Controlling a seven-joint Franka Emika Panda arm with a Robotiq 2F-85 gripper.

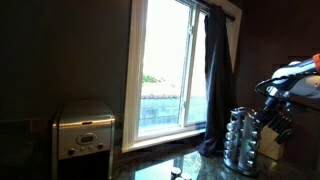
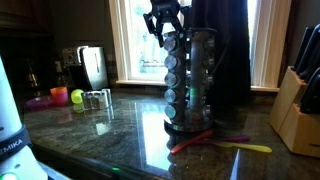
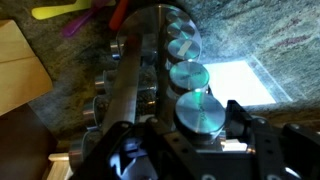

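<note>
A rotating spice rack [image 2: 186,126] with silver-lidded jars in columns stands upright on the dark counter. At its top, my gripper [image 2: 163,34] hangs beside the uppermost jars. From the wrist, the gripper points down along one column, its dark fingers [image 3: 238,118] apart. The top jar's round lid [image 3: 200,113] shows between them. Whether the fingers touch that jar cannot be made out. In exterior view 1 the rack [image 1: 240,140] stands at the right, the dark gripper [image 1: 274,120] close against its right side.
Red, purple and yellow-green utensils [image 2: 240,147] lie in front of the rack. A wooden block [image 2: 299,115] stands to the right. A silver appliance [image 2: 88,68], a yellow-green ball [image 2: 77,97] and small jars [image 2: 97,100] are at the left. Behind hangs a dark curtain [image 1: 218,80].
</note>
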